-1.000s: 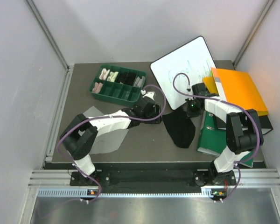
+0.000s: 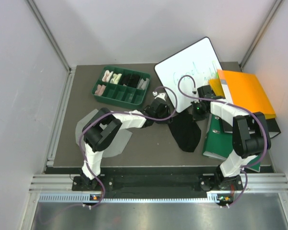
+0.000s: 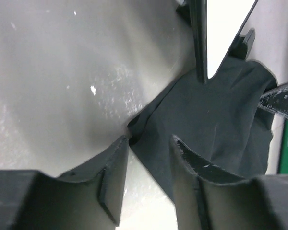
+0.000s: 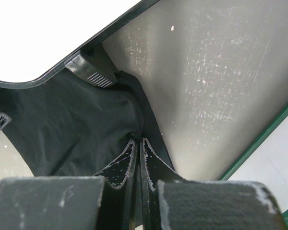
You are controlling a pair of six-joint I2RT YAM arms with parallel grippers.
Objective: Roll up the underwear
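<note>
The dark underwear [image 2: 185,134] lies flat on the table below the whiteboard's lower corner. Its left corner is under my left gripper [image 2: 169,120]; in the left wrist view this gripper has its fingers somewhat apart over the fabric's folded corner [image 3: 141,124]. My right gripper [image 2: 196,117] is at the upper right of the cloth; in the right wrist view it [image 4: 138,141] is shut, its tips down on the fabric [image 4: 86,120] at a fold near the edge. Whether fabric is pinched there is hard to tell.
The whiteboard [image 2: 187,67] lies behind the cloth. Green and orange binders [image 2: 245,91] are stacked at right. A green divided box [image 2: 110,98] with rolled items sits at back left. A pale sheet [image 2: 115,146] lies at left. Bare table is below the cloth.
My left gripper has moved right and slightly down onto the underwear's left corner, its arm extending with it. The right arm and the cloth look unchanged.
</note>
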